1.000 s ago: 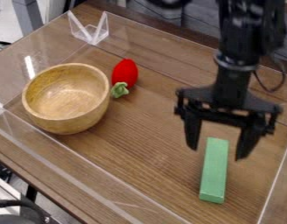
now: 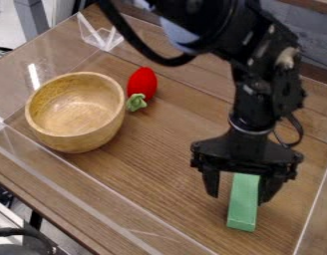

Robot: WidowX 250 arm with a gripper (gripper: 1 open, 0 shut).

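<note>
My black gripper (image 2: 243, 171) is low at the right of the camera view, open, with its fingers on either side of the upper part of a green block (image 2: 242, 209). The block is long and lies on the wooden table (image 2: 153, 209), partly hidden by the gripper. Whether the fingers touch it I cannot tell.
A wooden bowl (image 2: 76, 112) sits at the left. A red object with a green tip (image 2: 143, 86), like a pepper, lies beside it toward the back. A clear item (image 2: 100, 30) is at the back left. The middle and front left of the table are clear.
The arm and gripper have moved down toward the green block, reaching its upper part. The block and other objects look unmoved.
</note>
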